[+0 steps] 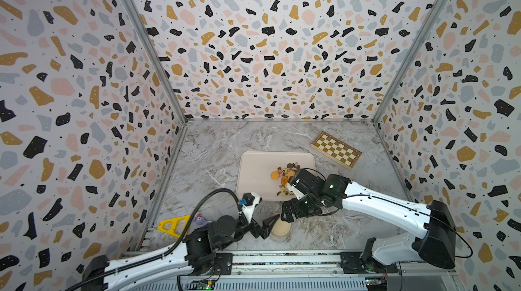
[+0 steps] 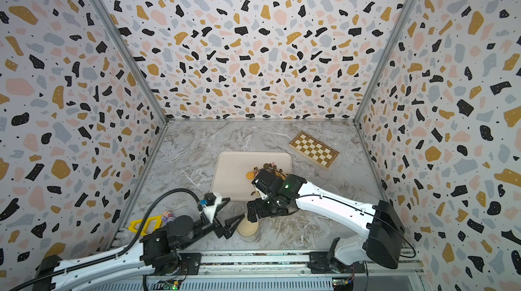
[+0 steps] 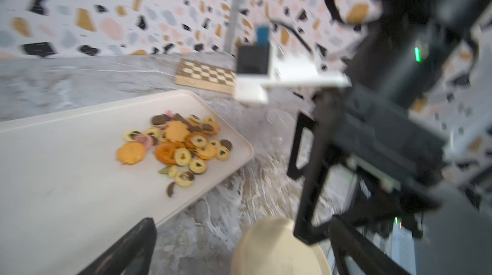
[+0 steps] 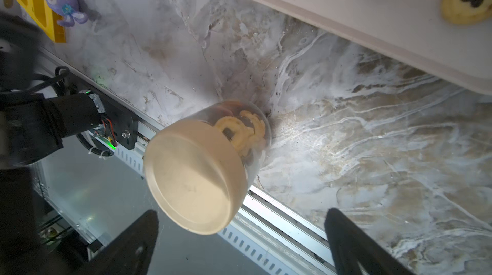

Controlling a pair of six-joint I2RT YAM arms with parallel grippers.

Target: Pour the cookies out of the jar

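The clear jar, topped by a cream lid, stands on the marble near the table's front edge with some cookies inside. My left gripper is open just left of the jar, with nothing between its fingers. Over the jar's right side hangs my right gripper, also open and empty; the jar shows beyond its parted fingers in the right wrist view. On the pale tray, a pile of mixed cookies lies at the right end.
A wooden chessboard lies at the back right. A yellow triangular thing and a small purple toy sit at the front left. Marble at the back left is clear. The two grippers are close together at the jar.
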